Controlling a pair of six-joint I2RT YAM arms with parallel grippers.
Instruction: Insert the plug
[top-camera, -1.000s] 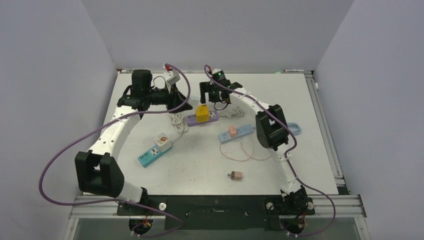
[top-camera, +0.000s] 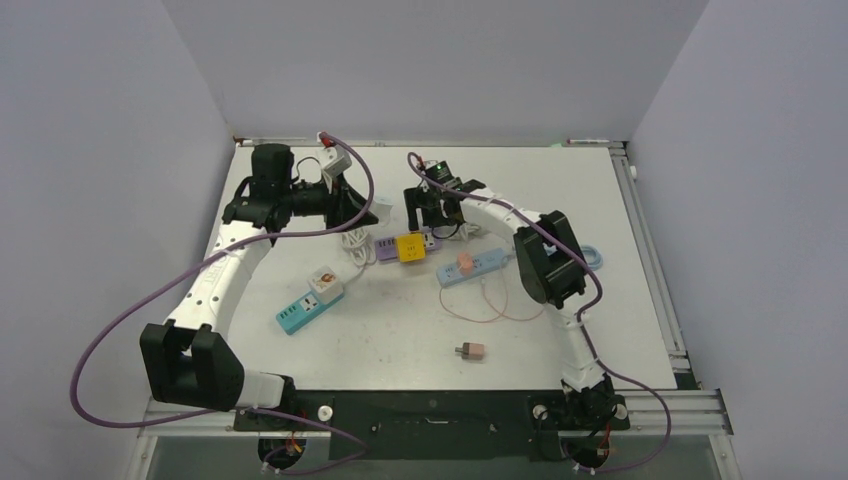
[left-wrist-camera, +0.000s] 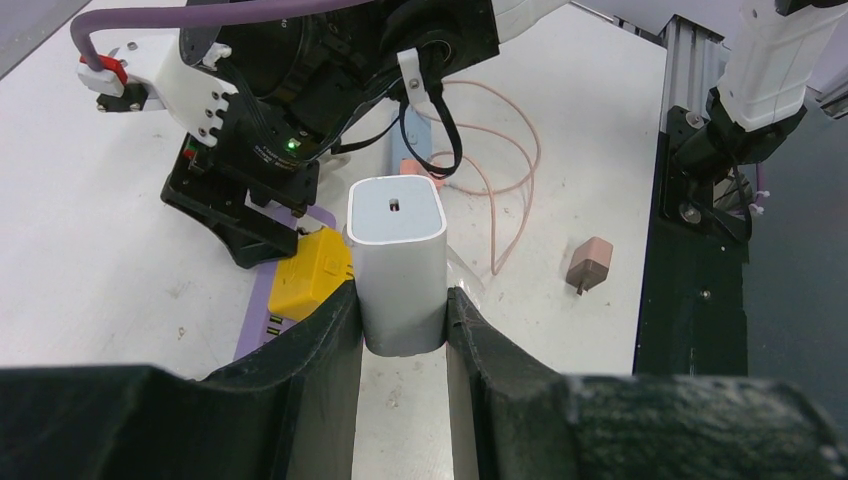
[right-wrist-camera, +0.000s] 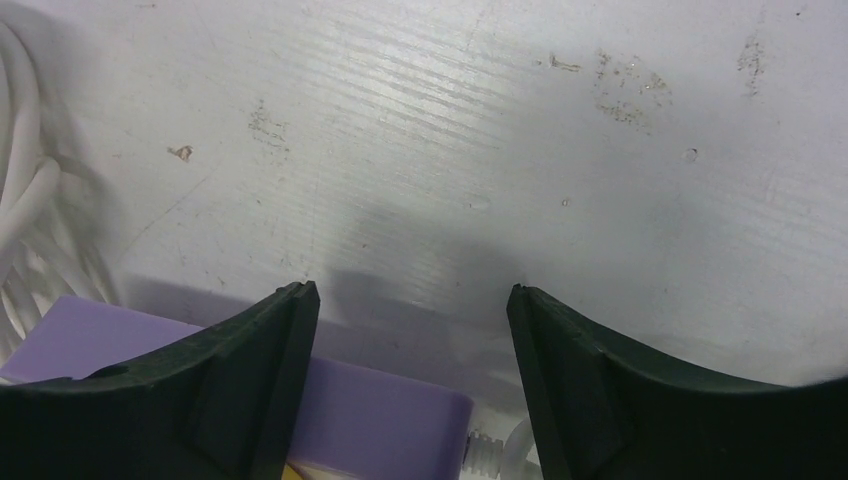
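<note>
My left gripper is shut on a white plug (left-wrist-camera: 397, 262), held above the table left of the purple power strip (top-camera: 389, 250). A yellow plug (top-camera: 410, 248) sits on that strip. My right gripper is part open at the strip's back edge, with the strip's purple side (right-wrist-camera: 384, 417) under one finger. Whether anything is between its fingers is unclear; bare table shows in the gap.
A teal strip (top-camera: 297, 315) with a white plug lies front left, a blue strip (top-camera: 482, 261) with a pink plug at right, and a loose pink plug (top-camera: 473, 351) at the front. White cable coils flank the purple strip.
My right gripper has come toward the front, and the purple strip with the yellow plug has shifted toward the front. My left gripper has moved slightly left with the white plug.
</note>
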